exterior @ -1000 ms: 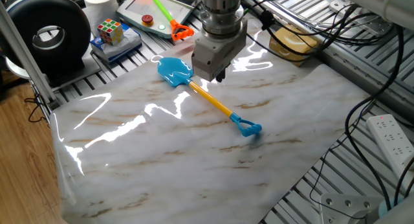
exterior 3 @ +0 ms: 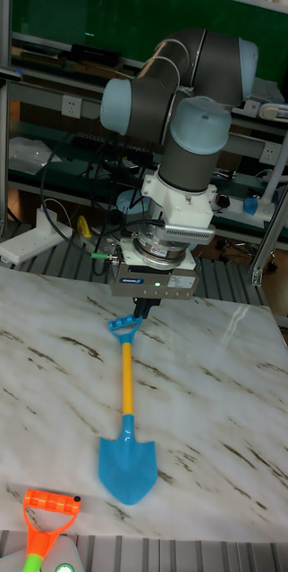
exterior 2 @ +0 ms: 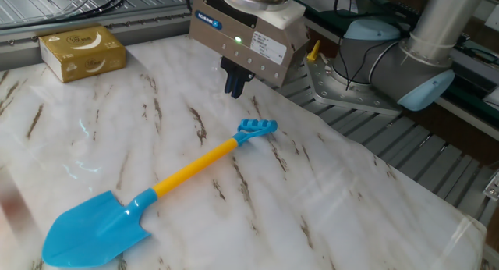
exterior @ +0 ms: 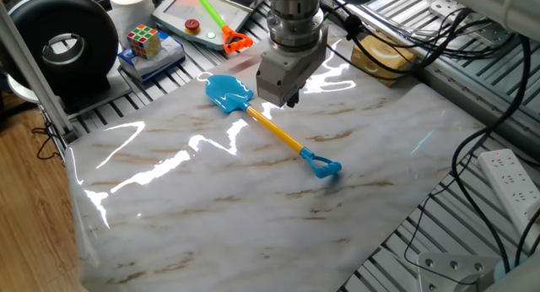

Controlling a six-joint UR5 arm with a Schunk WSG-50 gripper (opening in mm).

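Observation:
A toy shovel lies flat on the marble-patterned sheet, with a blue blade (exterior 2: 95, 232), a yellow shaft (exterior 2: 195, 168) and a blue grip handle (exterior 2: 257, 129). The gripper (exterior 2: 234, 92) hangs above the sheet, pointing down, clear of the shovel. In exterior view 2 its dark fingers appear behind and slightly left of the handle. From exterior view 1 the gripper (exterior: 292, 102) shows beside the shaft on the side away from the camera. Its two fingers are close together, nothing visible between them; whether a small gap separates them is too fine to judge.
A yellow tissue box (exterior 2: 83, 53) stands at the sheet's edge. Beyond the sheet in exterior view 1 are a green-and-orange toy (exterior: 221, 22), a Rubik's cube (exterior: 143, 40) on a blue-white pack, and a power strip (exterior: 511, 186). Much of the sheet is bare.
In exterior view 1 the gripper has drifted slightly to the right over the last second. The shovel and its surroundings have stayed where they were.

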